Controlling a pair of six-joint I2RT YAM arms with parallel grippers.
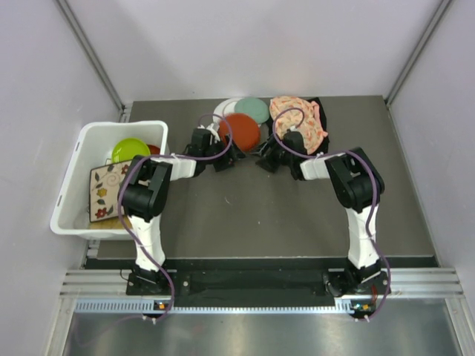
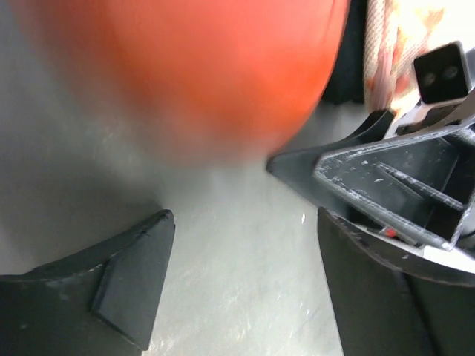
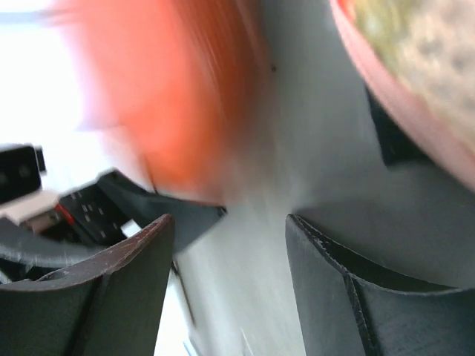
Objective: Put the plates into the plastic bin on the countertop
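An orange plate [image 1: 242, 126] is falling to the counter at its back middle, in front of white and mint plates [image 1: 251, 107]; both wrist views show it close and blurred. My left gripper [image 1: 227, 157] is at its front left, fingers apart over bare counter in the left wrist view, empty. My right gripper [image 1: 263, 157] is at its front right; in the right wrist view its two fingers are apart with only counter seen between them. The white bin [image 1: 65, 193] at the left holds a green plate [image 1: 130, 146], a red dish and a floral board.
A pink patterned cloth [image 1: 300, 119] on a dark item lies at the back right, beside the right gripper. The front of the counter [image 1: 260, 215] and its right side are otherwise clear.
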